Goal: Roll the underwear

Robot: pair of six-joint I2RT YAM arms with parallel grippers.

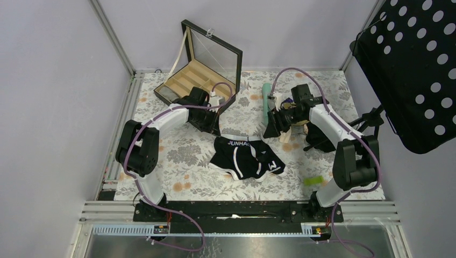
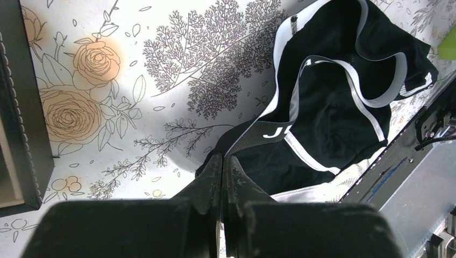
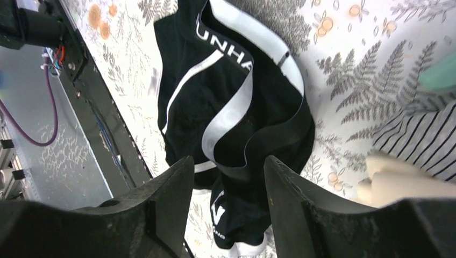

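Observation:
Black underwear with white stripes, trim and "JUNHAO" lettering (image 1: 247, 158) lies loosely spread on the floral table, its waistband rippled. My left gripper is shut at the waistband's left end; whether fabric is pinched between its tips I cannot tell. It sits at the cloth's upper left in the top view (image 1: 216, 133). My right gripper stands open above the right part of the garment, seemingly empty, right of centre in the top view (image 1: 273, 129).
An open compartment case (image 1: 193, 80) stands at back left. A mint object (image 1: 266, 94) and piled cloths (image 3: 414, 134) lie at back right. A green item (image 1: 313, 180) is at front right. Bare table (image 1: 177, 172) lies left of the underwear.

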